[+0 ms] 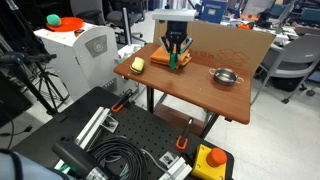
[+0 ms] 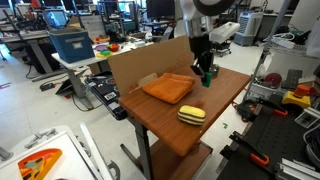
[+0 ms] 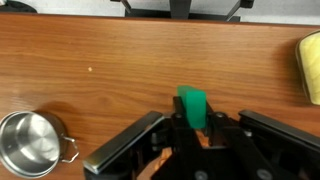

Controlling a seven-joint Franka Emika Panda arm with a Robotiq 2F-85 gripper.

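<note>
A small green object (image 1: 173, 61) is clasped in my gripper (image 1: 175, 48), above the brown wooden table (image 1: 190, 88). In exterior view 2 the green object (image 2: 209, 76) hangs below the fingers and looks clear of the tabletop. From the wrist, its green top (image 3: 192, 104) shows between the fingertips; the rest is hidden. My gripper is shut on it.
An orange cloth (image 2: 170, 88) lies by the cardboard panel (image 2: 150, 68). A yellow sponge-like item (image 2: 192, 116) sits near the table's edge. The metal pot (image 1: 226, 76) stands on the other side, with bare tabletop between.
</note>
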